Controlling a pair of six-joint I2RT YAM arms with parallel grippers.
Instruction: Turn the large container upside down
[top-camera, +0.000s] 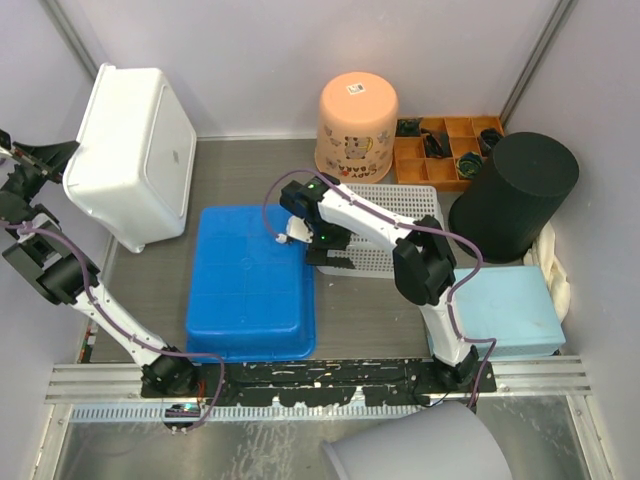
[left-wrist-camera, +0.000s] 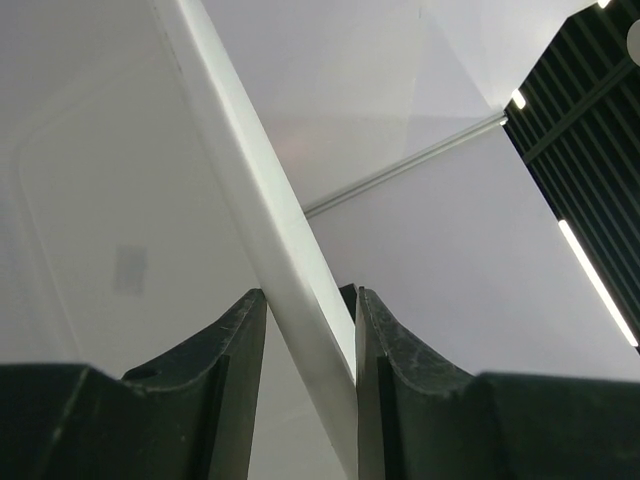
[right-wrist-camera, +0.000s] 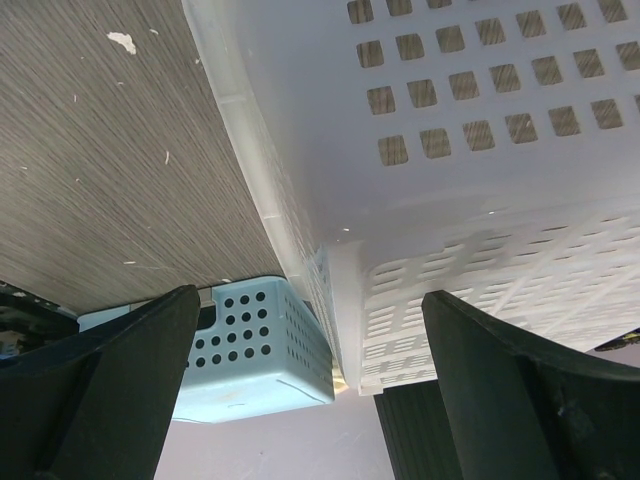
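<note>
The large white container stands tipped on its side at the back left, its panelled face turned right. My left gripper is at the container's near left edge. In the left wrist view, the container's white rim runs diagonally between the fingers of that gripper. The rim lies close to both fingers, but whether they press on it is unclear. My right gripper is open at the corner of a white perforated basket, its fingers well apart and holding nothing. From above, the right gripper is at the basket's left end.
A blue bin lies upside down in front, beside the right gripper. Around the right side are a pink bin, an orange divided tray, a black bin and a light blue basket. Walls close off the left and back.
</note>
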